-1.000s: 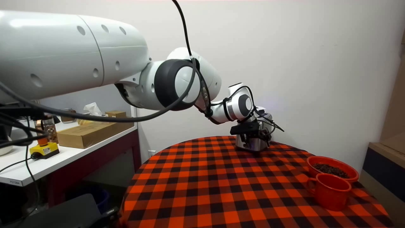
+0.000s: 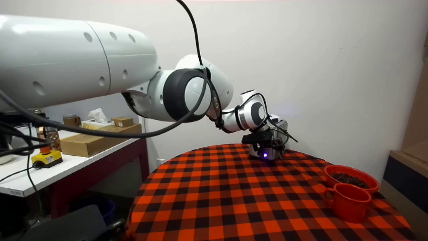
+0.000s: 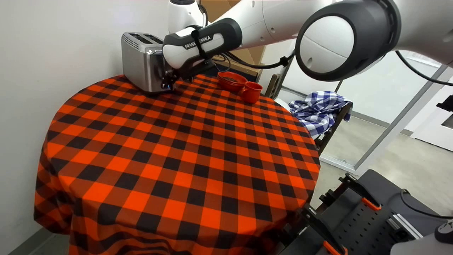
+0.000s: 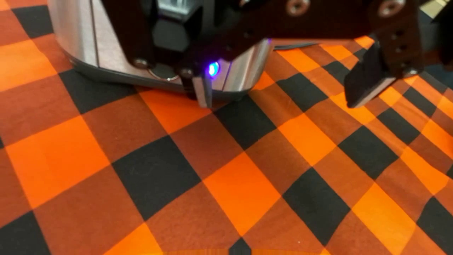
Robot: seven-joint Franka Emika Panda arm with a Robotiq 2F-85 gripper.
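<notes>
A silver toaster stands against the wall at the far end of the table. My gripper is at its front, low near the tabletop. In the wrist view the fingers are wide apart, with no object gripped between them. One finger overlaps the toaster's lower front, beside a small glowing blue-violet light; whether it touches cannot be told. The other finger is out past the toaster's right corner, over the cloth. My own linkage covers much of the toaster's front, and its controls are mostly hidden.
A red mug and a red bowl of dark brown pieces sit at the table's right side. The red-and-black checkered tablecloth is otherwise clear. A blue-checked cloth hangs on a chair beyond the table.
The blue-violet light on the toaster's front is lit now; it was not visible a second ago. My arm has sunk slightly at the wrist. Mug and bowl have not moved.
</notes>
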